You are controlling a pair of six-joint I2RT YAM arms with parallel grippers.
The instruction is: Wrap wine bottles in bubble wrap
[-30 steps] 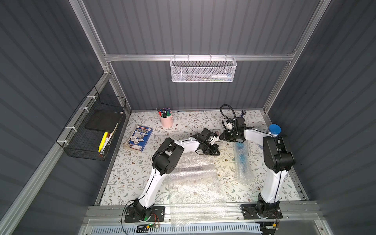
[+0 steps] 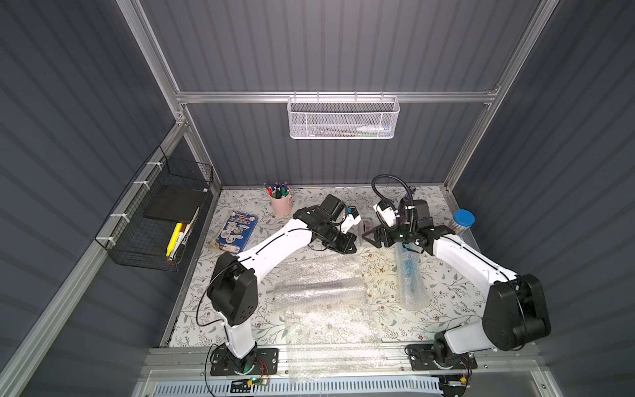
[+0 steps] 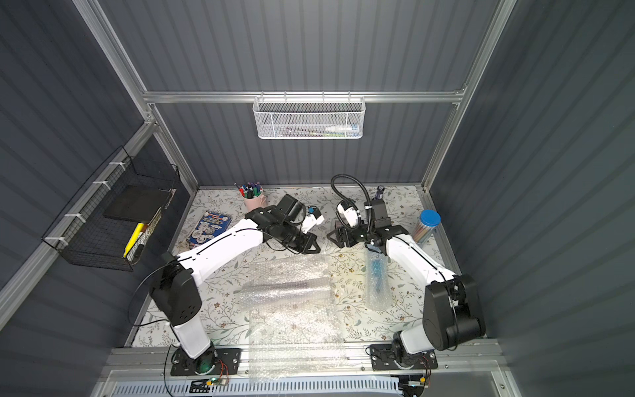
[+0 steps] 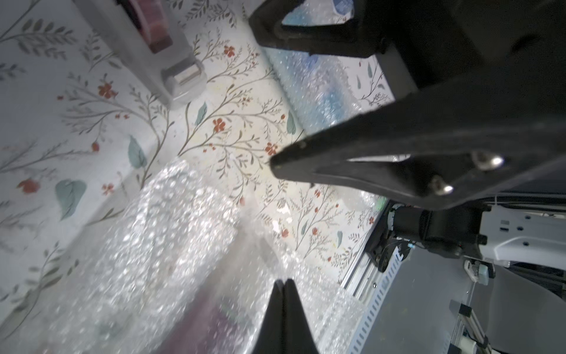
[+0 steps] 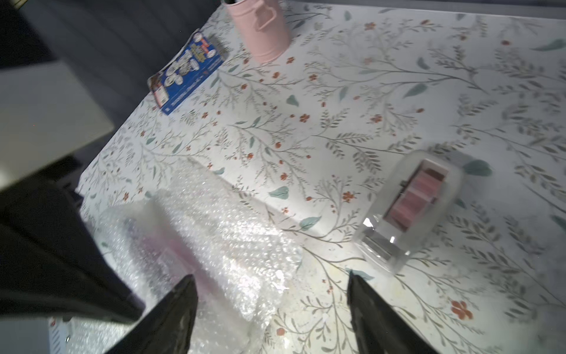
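A clear bubble wrap sheet (image 2: 330, 330) lies over the front middle of the table. Rolled in its upper part is a bottle-shaped bundle (image 2: 324, 292), pinkish through the wrap in both wrist views. A second wrapped bundle, blue (image 2: 411, 281), lies to the right. Above the sheet's far edge, my left gripper is shut, a short strip of clear tape between its tips. My right gripper has its fingers apart with an empty gap, above the table between the sheet and the tape dispenser (image 5: 406, 212). That clear dispenser with a pink roll lies flat, touched by neither gripper.
Back left are a pink pen cup (image 2: 281, 203) and a blue box (image 2: 238, 231). A blue-lidded container (image 2: 464, 218) stands at the right edge. Behind my right arm is a small dark object (image 3: 379, 192). The two grippers are close together. Bare table lies between the bundles.
My left gripper has shifted back and left, its arm stretching out and leaning left. The right arm's elbow has swung outward to the right and forward; its gripper has risen and come toward the front.
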